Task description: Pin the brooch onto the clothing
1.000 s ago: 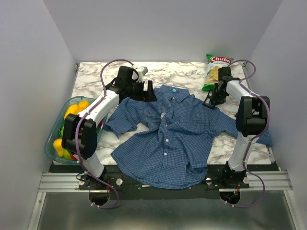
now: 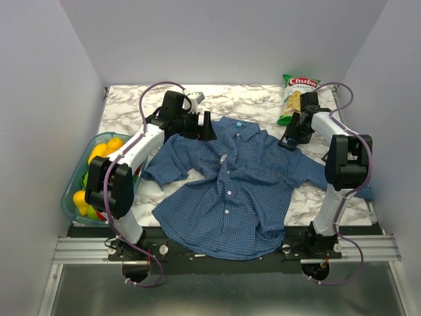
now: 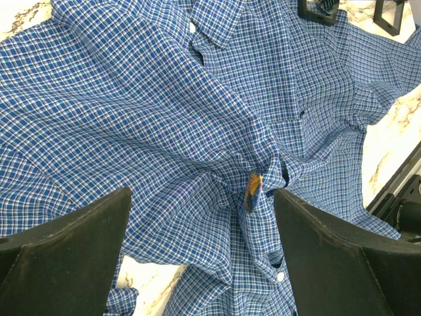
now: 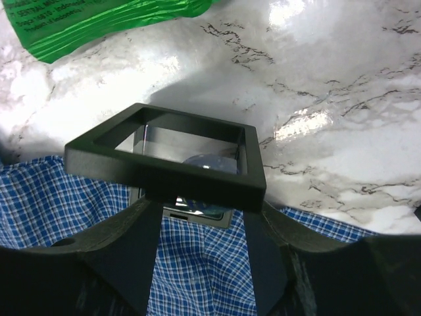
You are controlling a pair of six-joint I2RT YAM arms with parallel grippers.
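Note:
The blue checked shirt (image 2: 256,197) lies spread on the marble table. A small gold piece (image 3: 253,191) sits on a fold in its middle, in the left wrist view. My left gripper (image 2: 204,130) is open above the shirt, nothing between its fingers. My right gripper is at the shirt's right shoulder, fingers part open around the near side of a dark square frame (image 4: 164,174). A clear box with a bluish round object (image 4: 207,164) shows within and below the frame; I cannot tell whether the fingers grip it.
A green chip bag (image 2: 296,99) lies at the back right. A bin of plastic produce (image 2: 72,197) stands at the left. Another dark frame (image 3: 388,13) is at the far right. Bare marble (image 2: 230,99) shows along the back.
The right arm has shifted slightly around the same spot by the frame. The left arm and the shirt look unchanged.

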